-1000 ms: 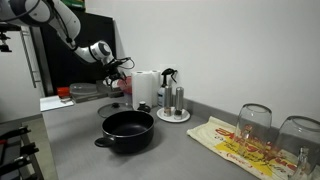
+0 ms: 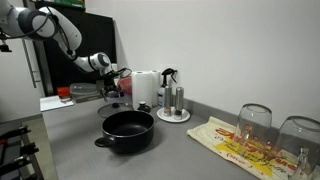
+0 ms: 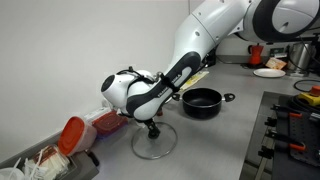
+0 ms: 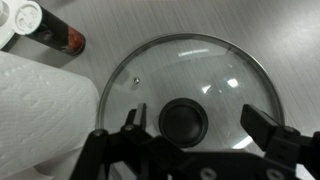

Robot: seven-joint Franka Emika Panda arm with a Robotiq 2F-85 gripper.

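A clear glass lid (image 4: 190,65) with a silver metal rim and a round black knob (image 4: 183,122) lies flat on the grey table. My gripper is open right above it, one finger on either side of the knob in the wrist view. From the second exterior view, the gripper (image 3: 152,127) reaches down close to the knob of the lid (image 3: 155,147); whether they touch I cannot tell. A black pan (image 2: 127,131) stands uncovered on the table, seen also as the pan (image 3: 201,102) behind the lid.
A paper towel roll (image 4: 40,105) and a small dark bottle (image 4: 55,32) stand close beside the lid. Bottles and shakers (image 2: 179,100) sit on a plate near the wall. Red containers (image 3: 76,132) and a tray of plastic cutlery and napkins lie on the lid's other side. At the table's front right, upturned glasses stand on a printed cloth.
The arm has come down a little, bringing my gripper lower toward the lid. The pan and other things have stayed in place.
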